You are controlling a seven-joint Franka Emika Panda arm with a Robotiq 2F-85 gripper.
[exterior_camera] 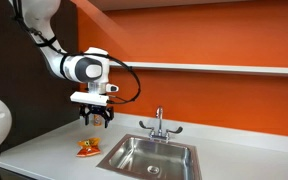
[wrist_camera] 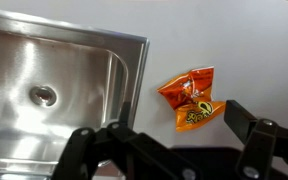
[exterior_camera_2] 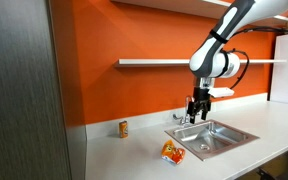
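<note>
An orange-red snack packet (wrist_camera: pixel 193 98) lies flat on the pale counter, to the right of the sink in the wrist view. The same packet (exterior_camera: pixel 88 147) shows at the left of exterior view 1, and exterior view 2 has it (exterior_camera_2: pixel 172 152) near the counter's middle. Above the counter hangs my gripper (exterior_camera: pixel 97 119), pointing down and clear of the packet. Its two dark fingers are wide apart in the wrist view, with the packet seen below and beyond the gap. Nothing is held between them.
A steel sink (wrist_camera: pixel 127 85) with a raised rim is set into the counter, its faucet (exterior_camera: pixel 160 125) standing behind. An orange can (exterior_camera_2: pixel 123 130) stands towards the back wall. A white shelf (exterior_camera: pixel 194 69) runs along the orange wall. Bare counter surrounds the packet.
</note>
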